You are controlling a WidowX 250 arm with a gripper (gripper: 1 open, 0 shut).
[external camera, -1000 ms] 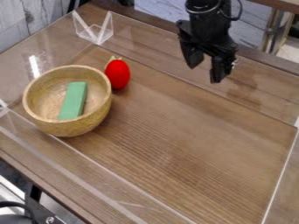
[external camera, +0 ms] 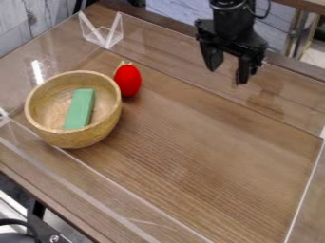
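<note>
A black robot arm reaches in at the top of the table, its gripper low over the back right; whether it is open or shut is unclear at this size. A wooden bowl at the left holds a green block. A red object with a small pale tip lies just above and right of the bowl, apart from the gripper.
A clear plastic holder stands at the back left. The wooden table is clear across its middle and front right. A dark cable or part shows at the bottom-left corner.
The arm and gripper have shifted slightly, with the gripper's lower parts changing their angle. The bowl, green block and red object stay where they were.
</note>
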